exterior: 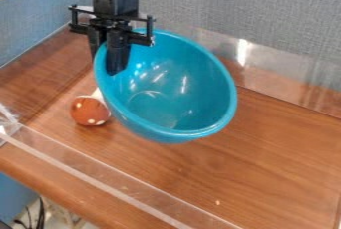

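Observation:
My black gripper (118, 44) hangs from the top, shut on the left rim of a large blue bowl (180, 94), which is held tilted with its inside facing the camera. Behind the bowl's lower left lies an object with an orange-brown round part (91, 113) and a white part, on the wooden table (260, 168), partly hidden by the bowl.
A grey textured wall (266, 19) with a clear strip along its foot stands at the back. A blue side panel (40, 34) borders the left. The table's right and front right are clear. Cables show at the bottom left.

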